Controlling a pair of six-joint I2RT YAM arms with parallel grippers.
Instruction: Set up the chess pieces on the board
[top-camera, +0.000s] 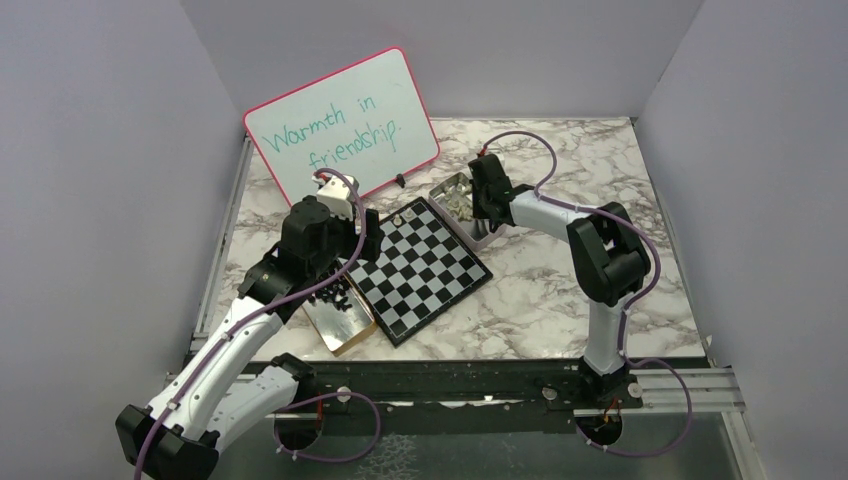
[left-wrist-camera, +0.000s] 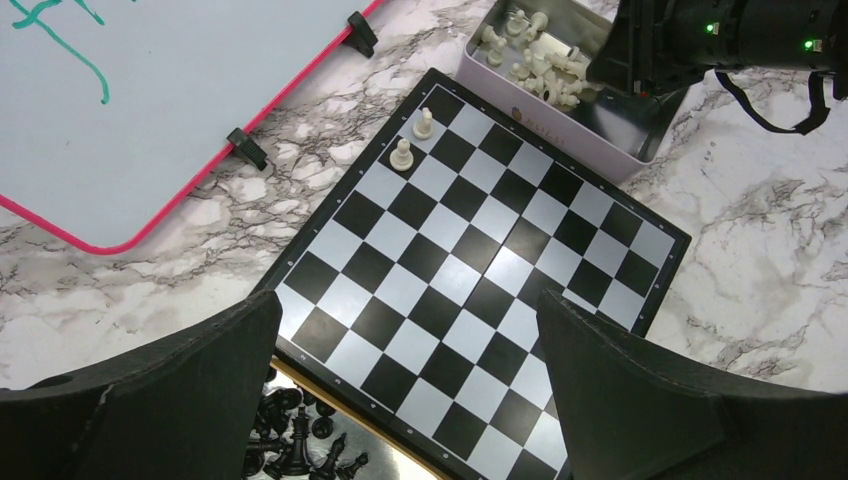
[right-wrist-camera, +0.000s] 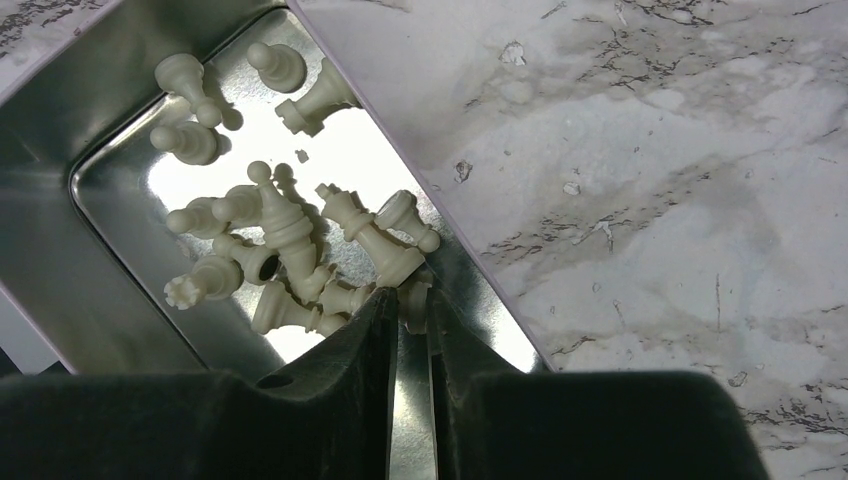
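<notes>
The chessboard (left-wrist-camera: 470, 280) holds two white pieces, a pawn (left-wrist-camera: 423, 124) and another (left-wrist-camera: 401, 155), near its far corner. My right gripper is down inside the metal box (right-wrist-camera: 120, 230) of white pieces, its fingers close together at a piece (right-wrist-camera: 415, 290) lying near the box wall; whether they hold it is unclear. My left gripper is open over the board's near left part, nothing between its fingers. Black pieces (left-wrist-camera: 298, 445) lie in a tray beside the board.
A whiteboard (top-camera: 340, 120) with green writing stands behind the board, held by black clips (left-wrist-camera: 245, 147). The marble table (top-camera: 560, 310) is clear to the right of the board.
</notes>
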